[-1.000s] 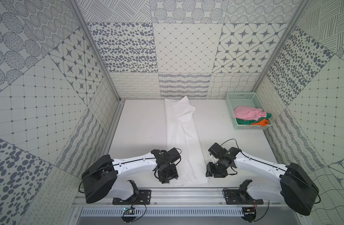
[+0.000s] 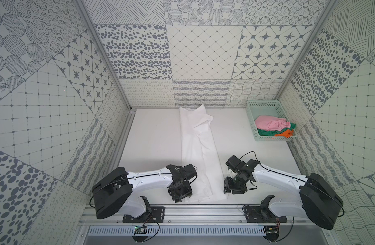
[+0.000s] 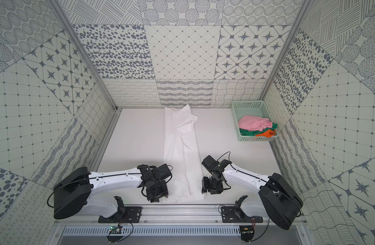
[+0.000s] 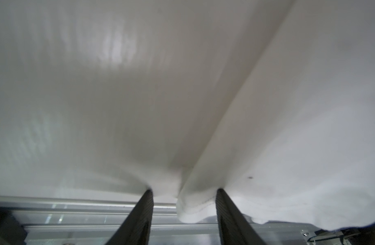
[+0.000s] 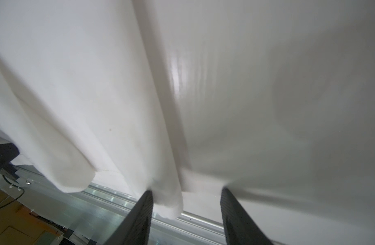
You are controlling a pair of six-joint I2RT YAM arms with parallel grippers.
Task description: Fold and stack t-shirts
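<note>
A white T-shirt (image 2: pixel 199 151), folded into a long strip, lies from the back edge to the front edge of the table. My left gripper is open at the strip's front left corner, its fingertips either side of the folded edge, close to the front rail. My right gripper stands open at the front right corner, one finger against the cloth and the other over bare table. Both wrist views are slightly blurred.
A green basket (image 2: pixel 263 105) with pink, green and orange clothes (image 2: pixel 271 122) stands at the back right. Bare table (image 3: pixel 134 134) lies left and right of the shirt. A metal rail runs along the front edge.
My left gripper has shifted slightly over the last second and now sits a little lower at the front edge. My right arm has moved slightly. The shirt looks unchanged.
</note>
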